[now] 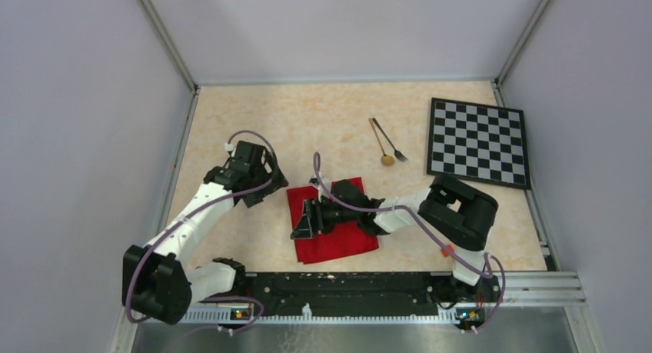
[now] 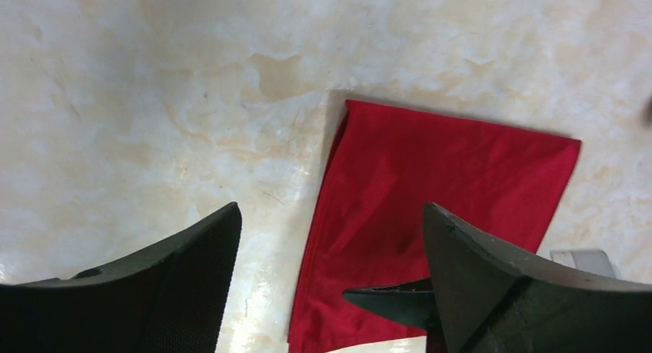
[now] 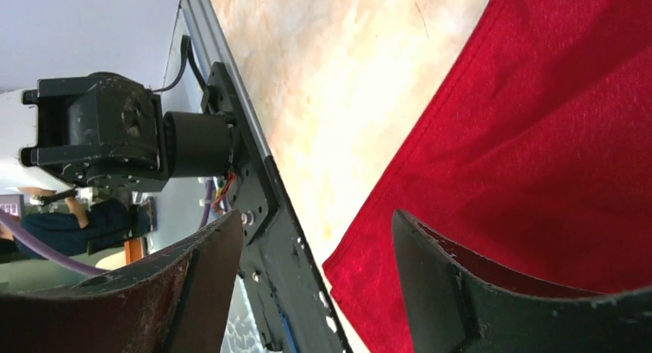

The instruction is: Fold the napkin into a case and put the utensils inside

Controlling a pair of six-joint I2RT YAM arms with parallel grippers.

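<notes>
The red napkin (image 1: 338, 245) lies folded flat near the table's front centre, filling much of the left wrist view (image 2: 430, 168) and right wrist view (image 3: 530, 176). My left gripper (image 1: 269, 180) is open just left of the napkin's back corner, with nothing between its fingers. My right gripper (image 1: 307, 222) is low over the napkin's left part, its fingers apart and empty in the right wrist view. A gold-coloured spoon (image 1: 387, 159) and a fork (image 1: 399, 154) lie behind the napkin, to the right.
A checkerboard (image 1: 477, 141) occupies the back right. A small orange object sits at the front right, partly under the right arm's cable. The back left of the table is clear.
</notes>
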